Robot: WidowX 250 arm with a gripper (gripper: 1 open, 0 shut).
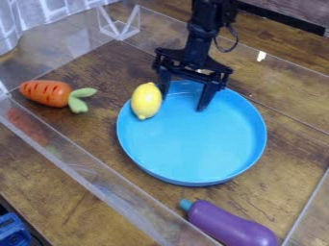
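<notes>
My black gripper [184, 75] hangs over the back rim of a round blue plate [193, 144], open, with its fingers reaching down at the plate's far side. A yellow lemon-like toy [146, 101] rests on the plate's back-left part, just left of and below the gripper. An orange carrot toy [46, 93] with green leaves lies on the wooden surface at the left, apart from the plate. A purple eggplant toy [232, 222] lies at the lower right, in front of the plate.
Clear plastic walls edge the wooden surface [77, 154] at the left and right. A blue object [11, 232] sits at the lower-left corner. Bare wood lies between the carrot and the plate.
</notes>
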